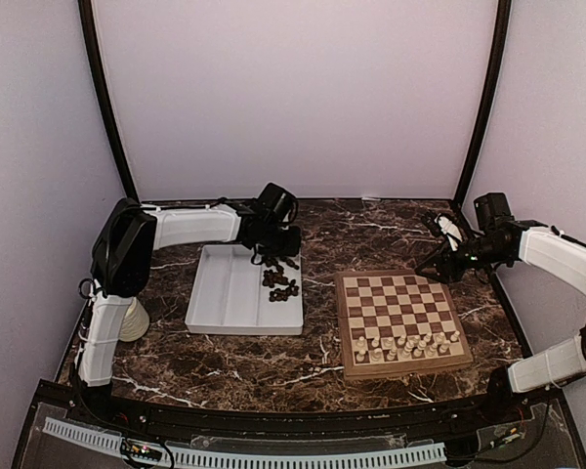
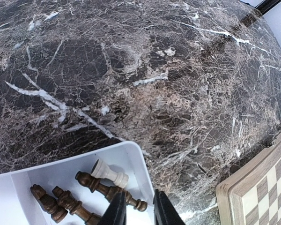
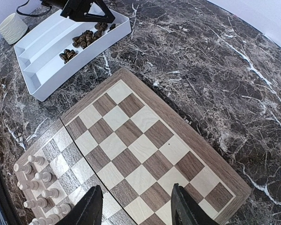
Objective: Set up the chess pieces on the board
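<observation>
A chessboard (image 1: 396,308) carries white pieces in rows along its near side, also at lower left of the right wrist view (image 3: 44,176). A white tray (image 1: 230,288) holds dark pieces (image 1: 276,278); one white piece (image 2: 110,172) lies among dark pieces (image 2: 103,187) in its corner. My left gripper (image 1: 278,249) is over the tray's back right corner; its fingertips show at the bottom of its wrist view, apart. My right gripper hangs over the board's far right, fingers wide apart with nothing between.
A cream cup-like object (image 1: 134,320) stands left of the tray, beside the left arm. Bare dark marble lies behind the board and between tray and board. Walls close in at both sides and behind.
</observation>
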